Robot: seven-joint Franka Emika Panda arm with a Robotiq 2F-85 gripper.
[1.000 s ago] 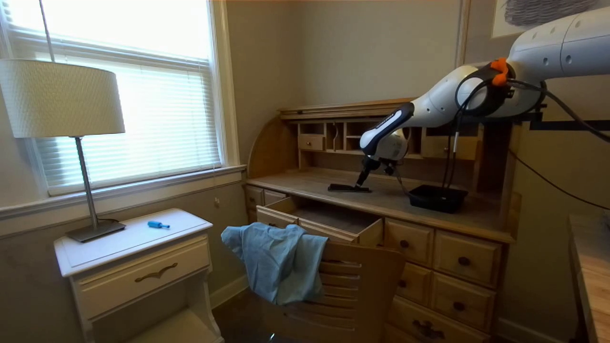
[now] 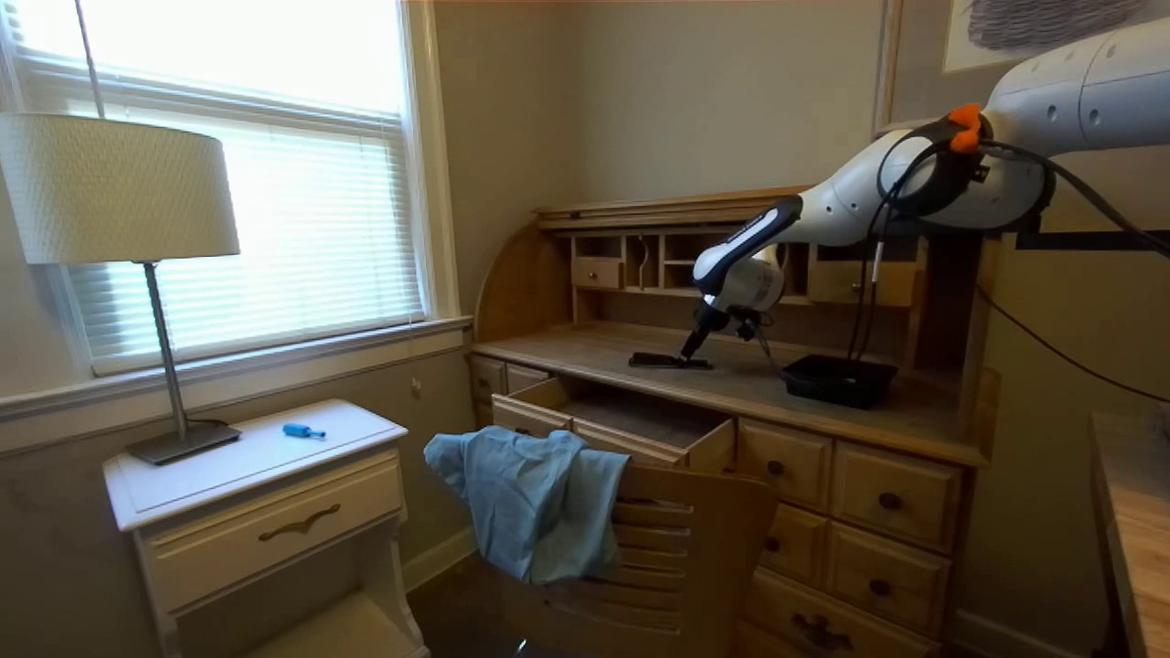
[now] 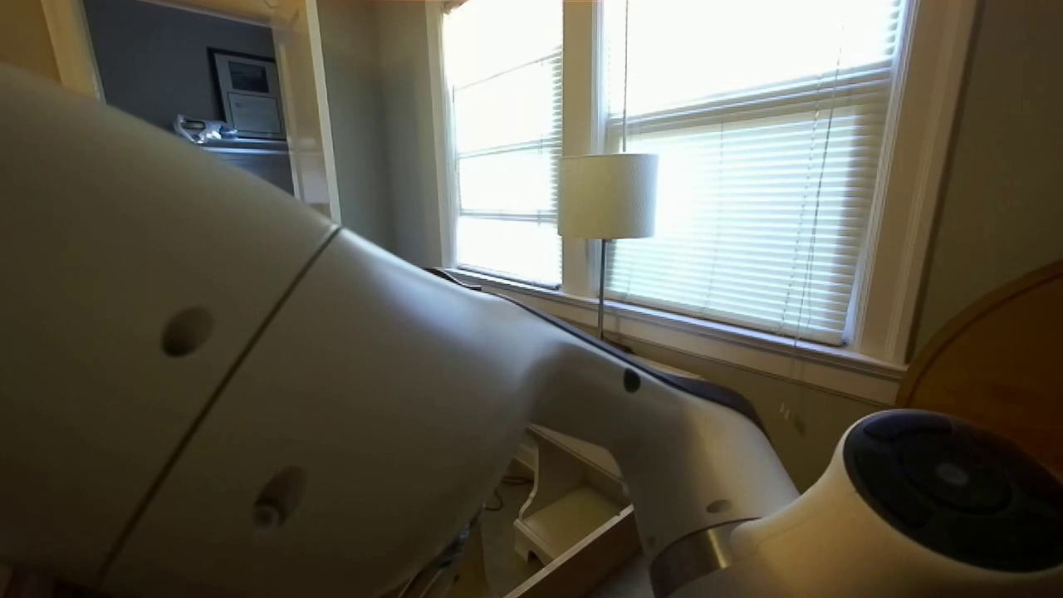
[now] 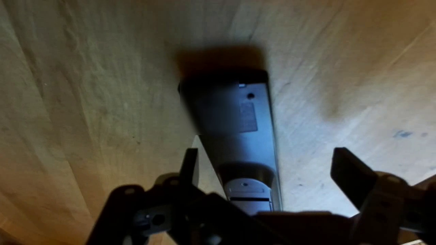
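Note:
A long, flat dark remote control lies face down on the wooden desktop. In exterior view 1 the same dark object (image 2: 654, 361) rests near the middle of the desk. My gripper is open above it, pointing down, with one finger (image 4: 190, 167) left of the object and the other finger (image 4: 351, 175) farther off to its right. Bare desk shows between each finger and the object. The object's near end is hidden behind the gripper body. Exterior view 2 shows only the arm, not the gripper.
A black tray (image 2: 839, 380) stands on the desk to the right. Below the desktop a drawer (image 2: 647, 417) is pulled out. A chair (image 2: 702, 548) draped with a blue cloth (image 2: 532, 499) stands in front. The left part of the desktop is clear.
The arm's upper links have shifted very slightly. The gripper is almost where it was, at the dark object, which lies in the same place.

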